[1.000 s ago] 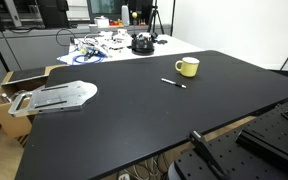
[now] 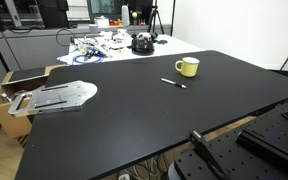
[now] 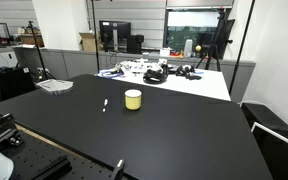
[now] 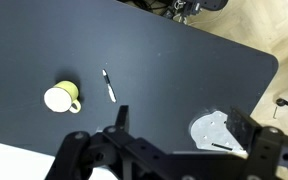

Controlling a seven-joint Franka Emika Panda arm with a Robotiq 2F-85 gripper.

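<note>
A yellow mug stands upright on the black table, its handle to the left in the first exterior view. Beside it lies a thin marker with pale and dark parts. From above, the wrist view shows the mug at the left and the marker just to its right. My gripper is at the bottom of that view, above the table, its fingers spread wide with nothing held between them. The mug and marker are also in the second exterior view, with no gripper clearly visible there.
A flat pale plate-like piece lies near the table's left edge. Behind the black table, a white surface carries cables and other clutter. An open cardboard box stands at the left. Much of the black tabletop is bare.
</note>
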